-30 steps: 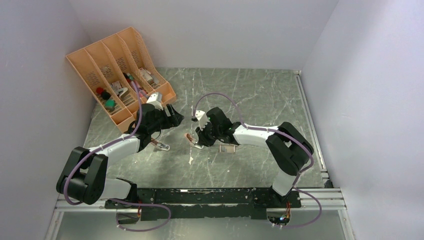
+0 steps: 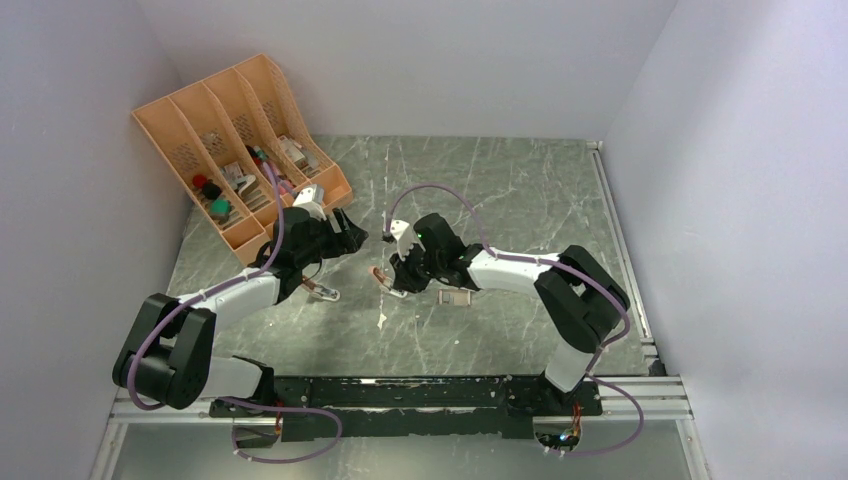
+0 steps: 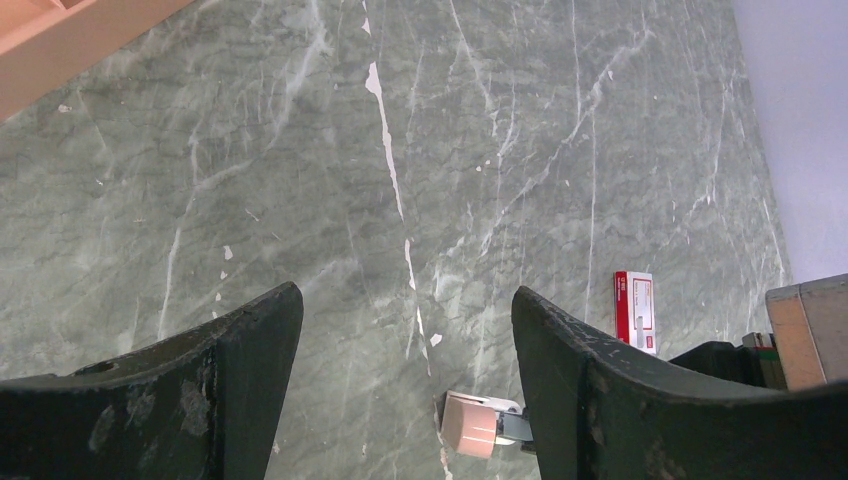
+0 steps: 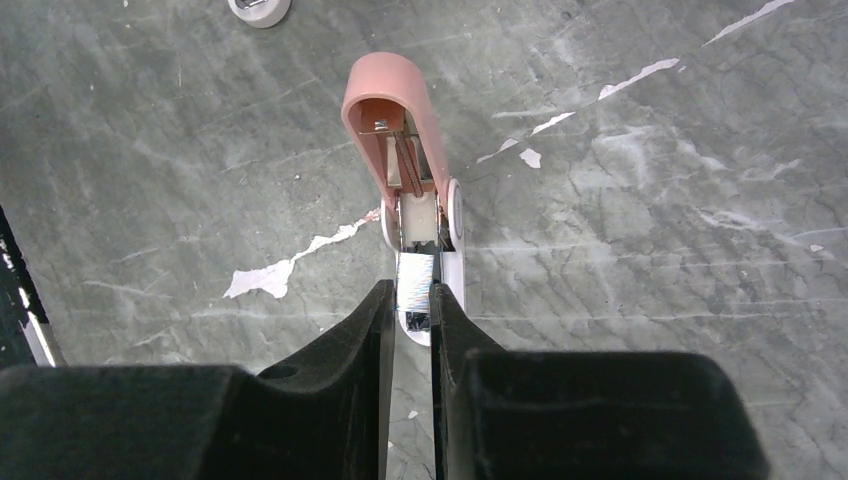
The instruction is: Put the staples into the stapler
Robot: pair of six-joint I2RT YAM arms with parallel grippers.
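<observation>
A pink and white stapler (image 4: 388,100) lies on the table with its lid swung up and its channel bared, in the right wrist view. A short silvery strip of staples (image 4: 414,283) sits between the fingertips of my right gripper, which is shut on it. The strip is over the front end of the stapler's base; whether it touches the channel is hard to tell. My left gripper stands open above bare table with nothing between its fingers. In the left wrist view the same stapler (image 3: 468,425) shows partly behind a finger.
A second stapler (image 2: 322,291) lies beneath the left arm. The staple box (image 2: 455,297) rests to the right of the right gripper. A tan compartment organizer (image 2: 340,195) with assorted items stands at the back left. The table's back right is clear.
The right arm has shifted very slightly, its gripper staying at the front of the open stapler. My left arm shows no visible movement.
</observation>
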